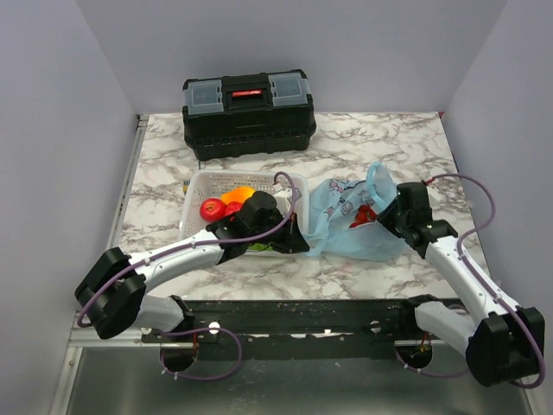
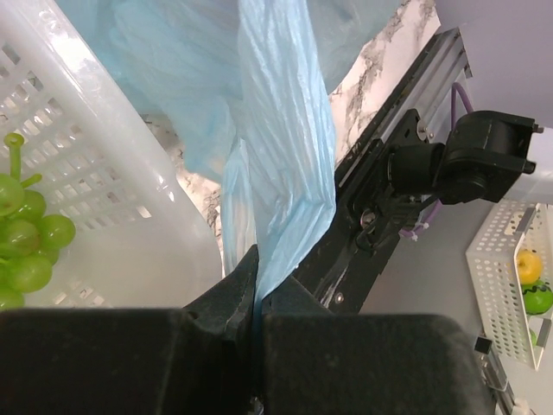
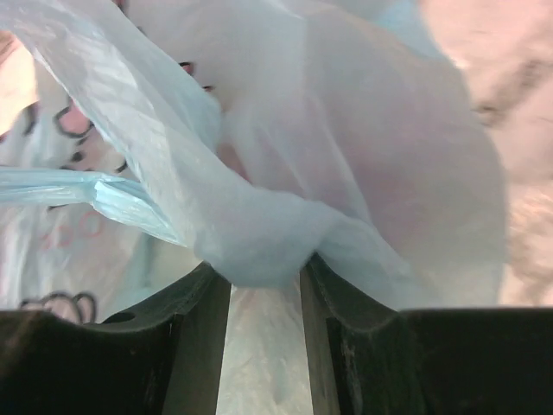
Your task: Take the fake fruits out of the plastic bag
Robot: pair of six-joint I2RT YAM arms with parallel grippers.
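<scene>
A light blue plastic bag [image 1: 354, 244] spreads over the table right of the white basket. Its printed side faces up, and a red fruit [image 1: 363, 215] shows in it near my right gripper [image 1: 388, 220]. In the left wrist view a gathered strip of the bag [image 2: 281, 156] runs down into my left gripper, which is shut on it. My right gripper is shut on a fold of the bag [image 3: 251, 233], seen closely in the right wrist view. No fruit is visible between the right fingers. What else the bag holds is hidden.
The white basket [image 1: 188, 207] contains red fruit [image 1: 212, 209], an orange item [image 1: 238, 194] and green grapes [image 2: 26, 233]; my left arm reaches over it. A black toolbox [image 1: 249, 117] stands at the back. The table's back right is bare.
</scene>
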